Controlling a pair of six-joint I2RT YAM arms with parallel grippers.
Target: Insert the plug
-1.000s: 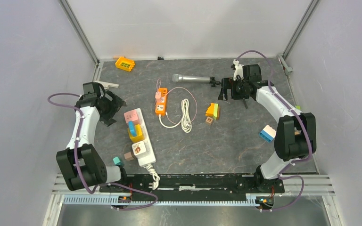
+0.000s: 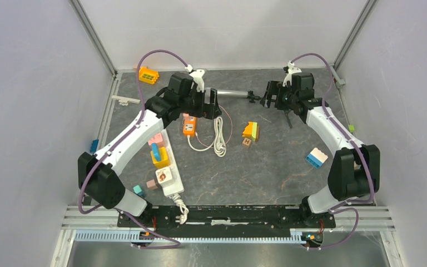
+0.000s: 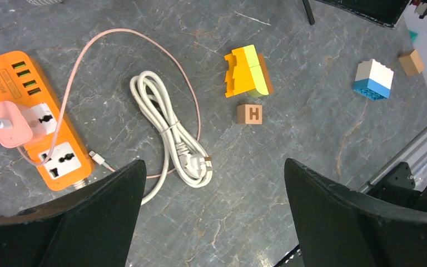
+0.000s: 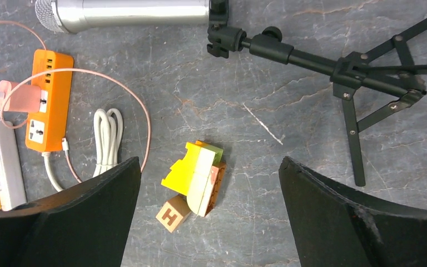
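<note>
An orange power strip (image 3: pixel 50 111) lies on the grey table, with a pink charger plug (image 3: pixel 10 123) seated in its upper socket. Its white cable (image 3: pixel 167 125) is coiled and tied beside it, ending in a white plug (image 3: pixel 195 166). The pink cord's loose white end (image 3: pixel 97 158) rests near the strip's lower end. Over the strip and coil hangs my left gripper (image 2: pixel 212 104), open and empty. My right gripper (image 2: pixel 269 94) stands open above the table near the microphone's stand, with nothing between its fingers. A long white strip (image 2: pixel 172 167) with several blocks lies at the left.
Between the arms lie a yellow block (image 3: pixel 247 72) and a small wooden H block (image 3: pixel 249 114). A microphone (image 4: pixel 133 12) on a black tripod (image 4: pixel 350 75) lies at the back. A blue-white block (image 2: pixel 316 158) sits at the right. The front middle is clear.
My left gripper has swung from the far left toward the back and right, over the orange strip. The right arm has shifted slightly. The objects on the table have not moved.
</note>
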